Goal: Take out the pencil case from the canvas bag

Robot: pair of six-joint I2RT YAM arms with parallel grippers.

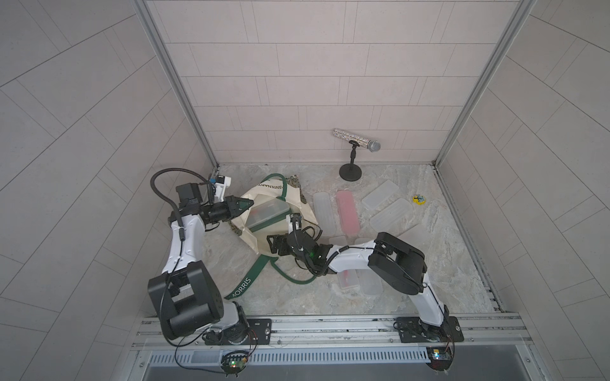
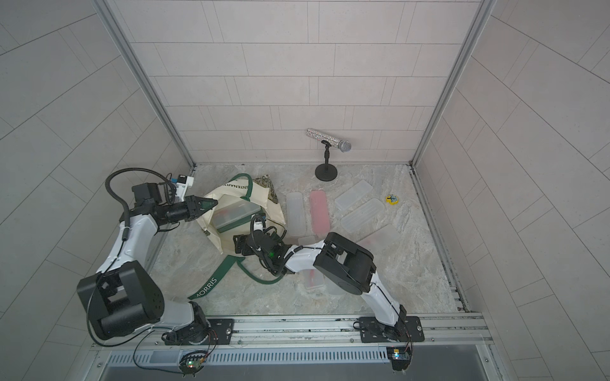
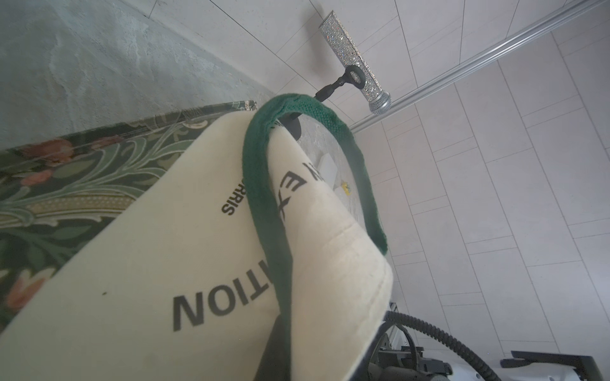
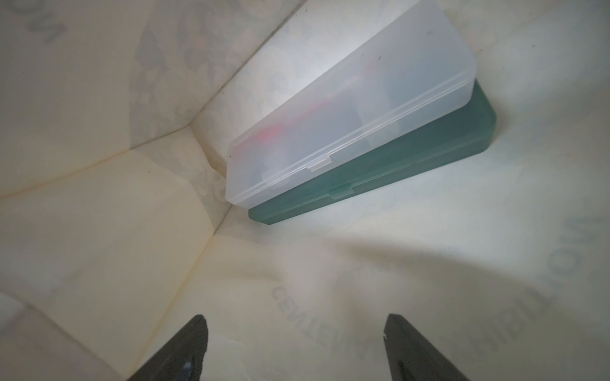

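Observation:
The cream canvas bag (image 1: 258, 189) lies open at the left, green straps out. My left gripper (image 1: 242, 204) is shut at its left rim; bag fabric and a green handle (image 3: 257, 171) fill the left wrist view, fingers mostly hidden. Inside the bag, a clear pencil case (image 4: 343, 108) rests on a dark green one (image 4: 406, 146). My right gripper is over the bag's opening, pointed into it, fingers apart, nothing between them, below the cases in the right wrist view.
Clear and pink cases (image 1: 347, 212) lie right of the bag. A microphone (image 1: 355, 138) on a black stand is at the back, a small yellow item (image 1: 418, 199) at the right. The front-left floor holds only straps.

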